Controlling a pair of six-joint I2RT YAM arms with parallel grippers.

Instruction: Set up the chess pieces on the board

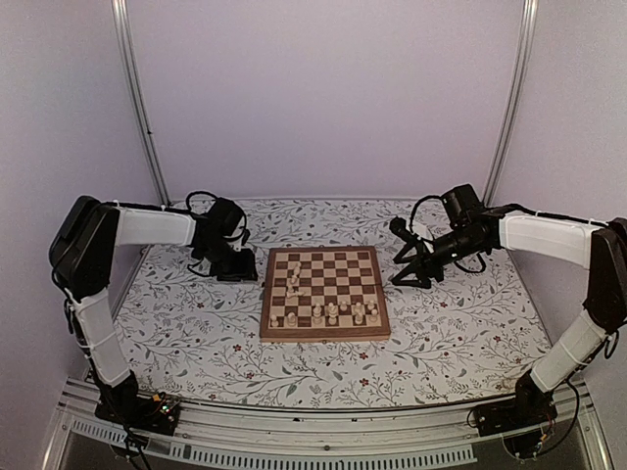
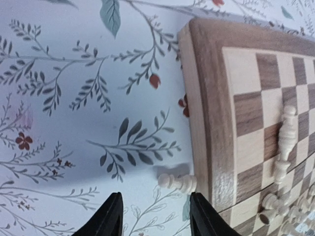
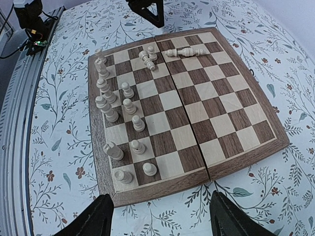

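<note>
A pale pawn (image 2: 177,183) lies on its side on the cloth, against or very near the left side of the chessboard (image 1: 320,335). My left gripper is close to that pawn, fingers parted and nothing held. Several pale pieces stand upright in two rows along one side of the board, among them a knight (image 3: 113,151) and a pawn (image 3: 149,169). Toward the left of the board, a long piece (image 3: 186,51) and a shorter piece (image 3: 146,60) lie toppled. Off the board's right edge, my right gripper is open and empty.
Patterned cloth (image 1: 460,343) covers the table, bare around most of the board. The far right half of the board is free of pieces. A metal rail (image 1: 323,446) runs along the front edge.
</note>
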